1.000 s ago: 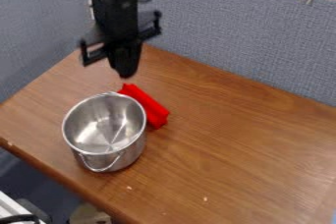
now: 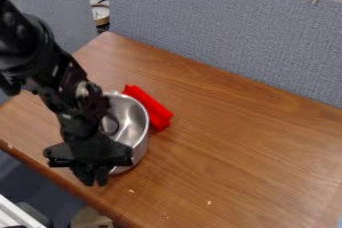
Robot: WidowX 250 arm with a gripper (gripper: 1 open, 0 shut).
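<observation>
My black gripper [image 2: 94,175] is low at the left front of the table, in front of the steel pot [image 2: 130,118] and hiding much of it. The fingertips look close together, and nothing visible is held between them. A red block-like bar [image 2: 150,106] lies on the wood just behind and right of the pot.
The wooden table [image 2: 254,162] is clear across its right half. Grey padded walls [image 2: 227,27] border it at the back and left. The table's front-left edge runs close below the gripper, with dark space beyond.
My gripper has swept down and toward the front-left, from behind the pot, over it, to low at its front, now covering much of it. The red object looks unmoved.
</observation>
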